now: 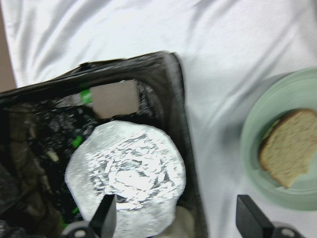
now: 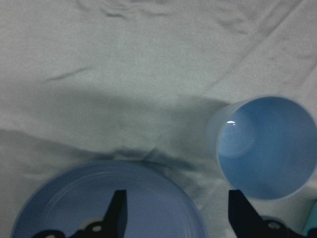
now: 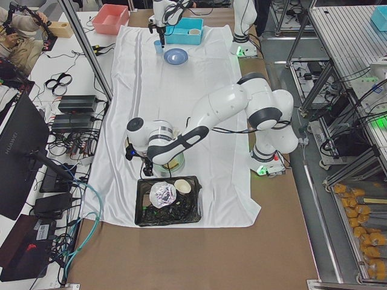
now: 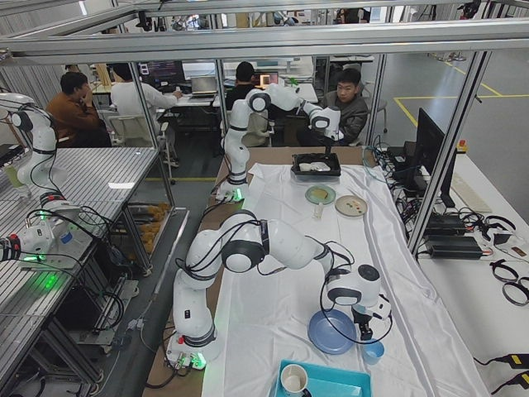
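Observation:
My left gripper is open above a black bin [image 3: 145, 211] holding a crumpled foil disc [image 1: 126, 166] and a pale round item [image 3: 182, 186]. Beside the bin, a green plate [image 1: 257, 183] carries a piece of bread [image 1: 285, 144]; in the camera right view a beige plate [image 4: 350, 206] lies next to it. My right gripper is open over the edge of a blue plate [image 2: 148, 203], near a blue cup [image 2: 267, 148].
A turquoise tray [image 4: 331, 382] with a white mug [image 4: 294, 378] stands beside the blue plate. The middle of the white cloth is mostly clear. Monitors and cables line one side.

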